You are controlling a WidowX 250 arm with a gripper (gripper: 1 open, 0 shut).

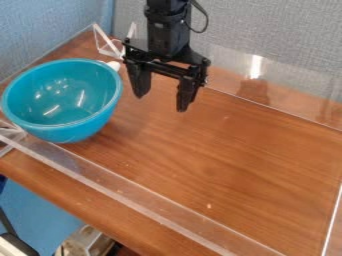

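Observation:
My black gripper (163, 88) hangs above the wooden table at the upper middle of the camera view. It is open, its two fingers spread wide with nothing between them. A turquoise bowl (60, 108) sits on the left part of the table, to the left of the gripper and close to its left finger in the view.
The wooden table (227, 170) is bare in its middle and right. A clear raised edge runs along its sides. Grey padded walls stand behind and at the left. Some white pieces lie behind the bowl. Blue floor shows at the lower left.

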